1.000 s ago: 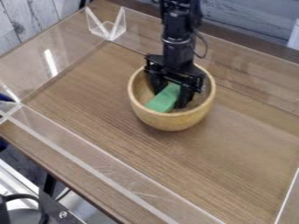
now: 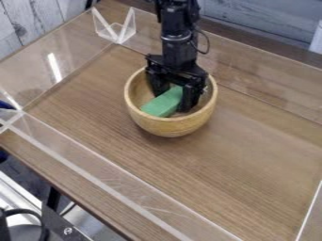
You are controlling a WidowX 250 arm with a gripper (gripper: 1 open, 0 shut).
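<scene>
A wooden bowl (image 2: 179, 121) stands on the table in the middle of the camera view. A green object (image 2: 163, 104) lies inside it. The black robot arm (image 2: 176, 33) comes from the top, and its gripper (image 2: 174, 85) is down in the bowl over the green object, partly covering it. The fingers are dark and hard to make out; I cannot see whether they touch the green object.
The wooden table (image 2: 88, 151) is clear in front of the bowl and to both sides. A clear V-shaped stand and a clear plastic rim lie at the upper left and left edge. Black cables (image 2: 32, 226) sit at the lower left corner.
The bowl, with the green object and my gripper in it, has moved a little to the left over the last second.
</scene>
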